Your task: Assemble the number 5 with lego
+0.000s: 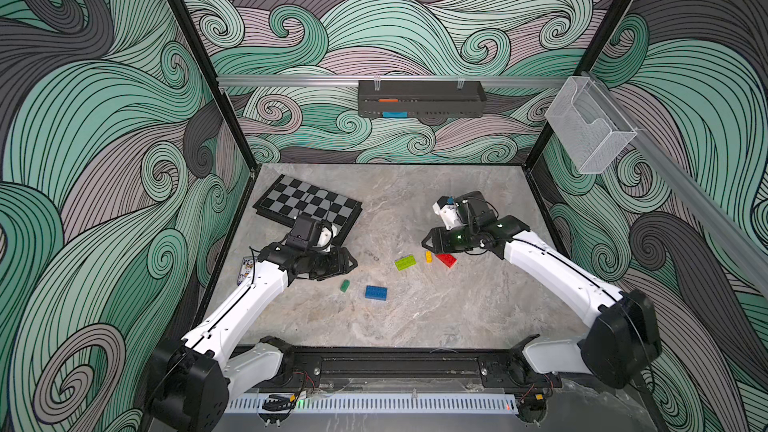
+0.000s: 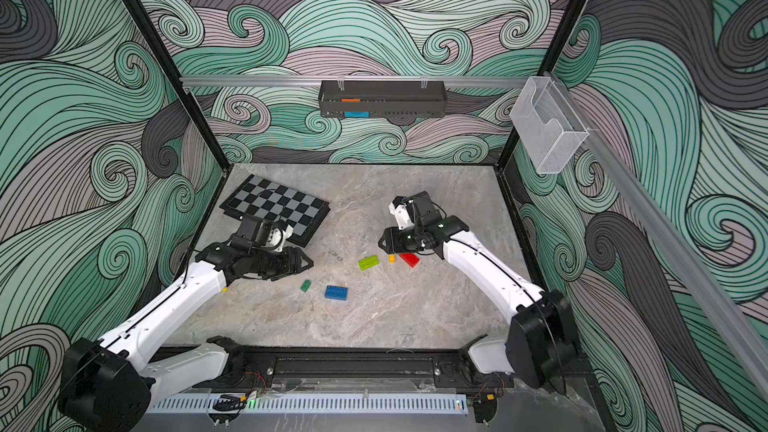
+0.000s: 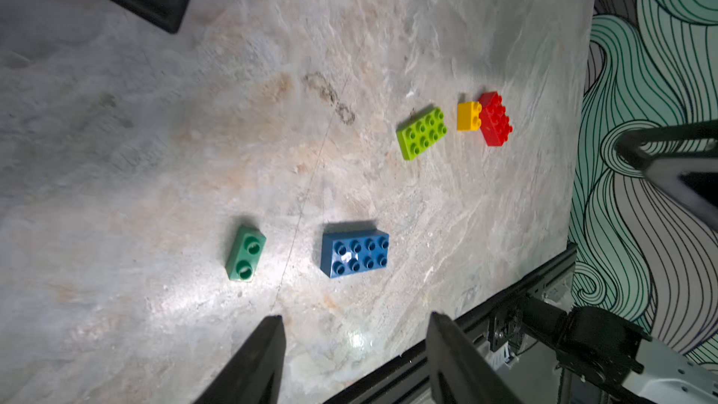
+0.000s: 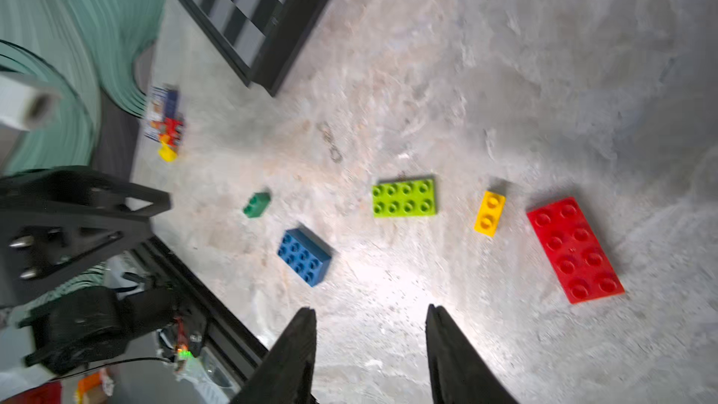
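Loose bricks lie apart across the grey table. In the left wrist view the small dark green brick and the blue brick are nearest. Lime green, small yellow and red bricks spread rightward in the right wrist view. My left gripper hovers above the table, its fingers parted and nothing between them. Over the right-hand side, beside the yellow and red bricks in the top views, my right gripper is likewise open and empty.
At the back left stands a black-and-grey chessboard. Several small colourful items lie at the left table edge. A dark shelf and a white mesh basket hang above. The table's rear middle is bare.
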